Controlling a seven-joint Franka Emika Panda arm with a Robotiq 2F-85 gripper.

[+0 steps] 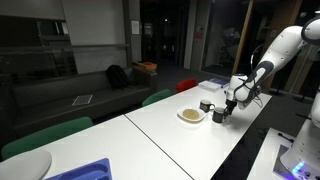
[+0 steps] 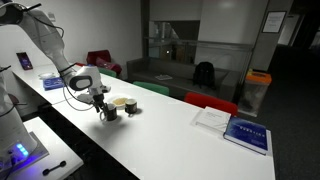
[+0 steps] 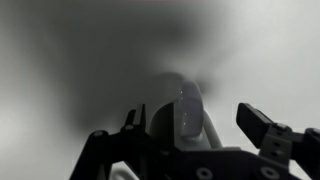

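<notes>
A dark mug [image 1: 218,116] stands on the white table, and my gripper [image 1: 229,111] is low beside it. In exterior view 2 the same dark mug [image 2: 110,113] is just to the right of the gripper. The wrist view has my gripper open, its dark fingers spread to either side. A pale, narrow piece [image 3: 190,108] shows in the gap, by a dark rounded form [image 3: 162,122]; I cannot tell exactly what the pale piece is. The fingertips are too small to make out in the exterior views.
Close to the dark mug are a second mug [image 1: 205,105] and a white bowl [image 1: 181,117] with brownish contents. A blue tray [image 1: 78,174] lies at the near left. In exterior view 2, a blue book [image 2: 248,134] lies far right. Much of the middle table is bare.
</notes>
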